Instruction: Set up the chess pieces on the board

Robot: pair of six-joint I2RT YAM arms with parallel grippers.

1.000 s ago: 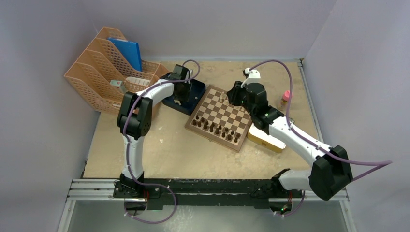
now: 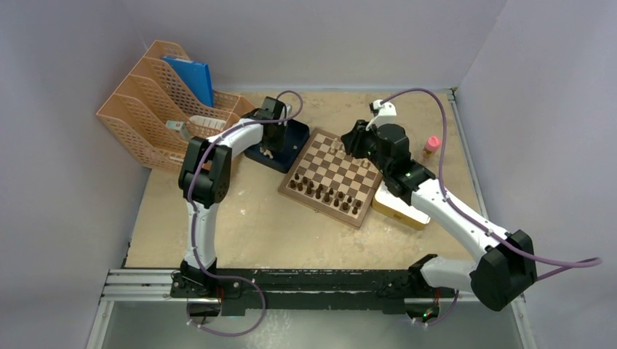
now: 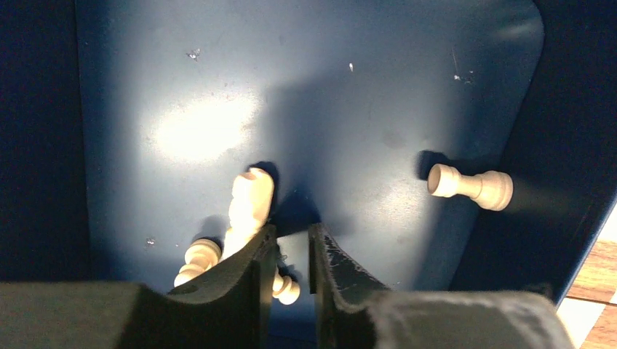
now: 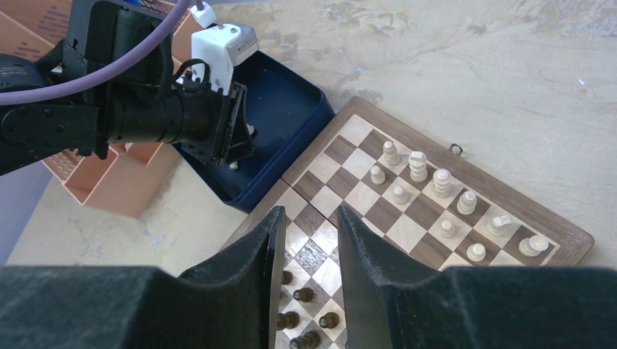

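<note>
Light chess pieces lie in the dark blue tray (image 2: 284, 163): one (image 3: 469, 185) alone at the right in the left wrist view, a group (image 3: 246, 200) at the lower left, beside my left gripper, whose fingers are apart with no piece clearly between them. The board (image 2: 327, 167) holds rows of dark pieces (image 4: 304, 294) and light pieces (image 4: 442, 182). My right gripper is over the board, open with nothing between its fingers.
An orange slotted organiser (image 2: 138, 123) stands left of the tray. A yellow box (image 2: 393, 214) and a pink-capped bottle (image 2: 431, 144) sit right of the board. The front of the table is clear.
My right arm has shifted slightly to the right and toward the front. My left arm has barely moved.
</note>
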